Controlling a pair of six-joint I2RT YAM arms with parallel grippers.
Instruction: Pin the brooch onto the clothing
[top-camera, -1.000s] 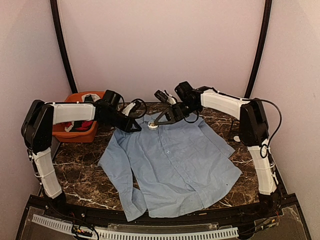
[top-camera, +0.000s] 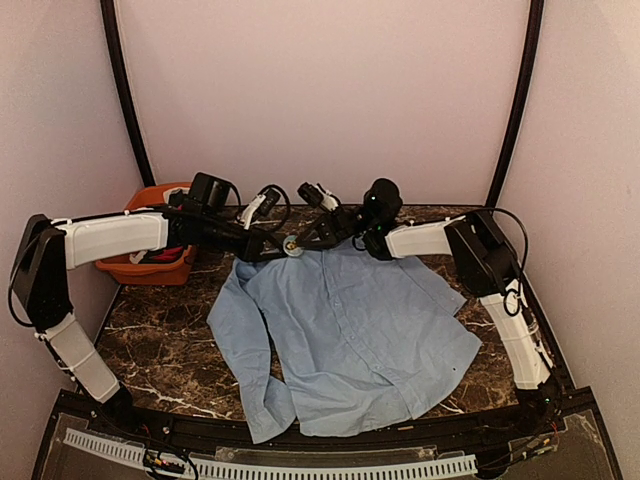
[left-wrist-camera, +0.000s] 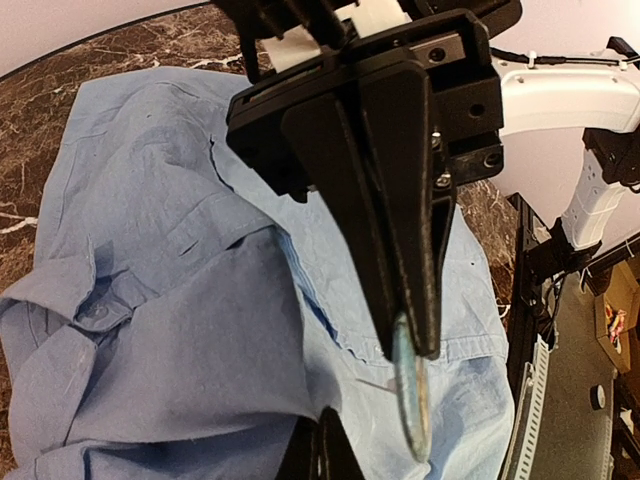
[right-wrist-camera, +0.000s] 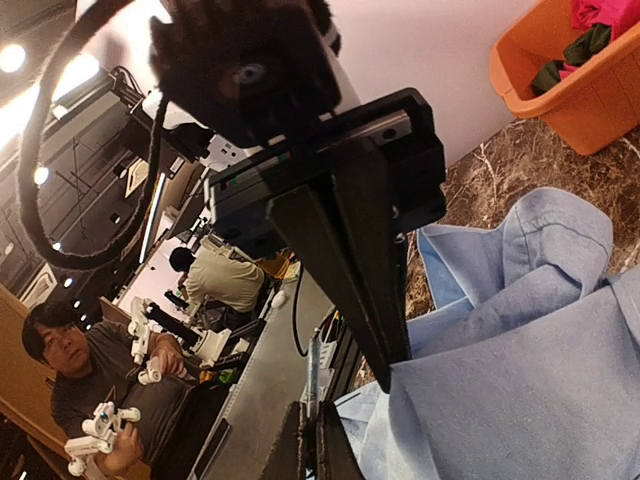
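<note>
A small round brooch (top-camera: 291, 246) is held in my right gripper (top-camera: 301, 244) above the upper part of the blue shirt (top-camera: 360, 340); in the left wrist view the brooch (left-wrist-camera: 410, 390) appears edge-on at the right fingertips, its pin pointing left. My left gripper (top-camera: 273, 252) is shut on a pinched, raised fold of the shirt just left of the brooch; in the left wrist view that fold (left-wrist-camera: 220, 350) runs into its fingertips (left-wrist-camera: 320, 430). The right wrist view shows the brooch edge-on beside that fold.
An orange bin (top-camera: 130, 268) with clothes stands at the back left. Bare marble table (top-camera: 160, 350) surrounds the shirt. Walls enclose the back and sides; two people show beyond the table in the right wrist view.
My right gripper has moved left and slightly down with the brooch, closer to the left one. My left gripper has moved slightly right, drawing the shirt with it.
</note>
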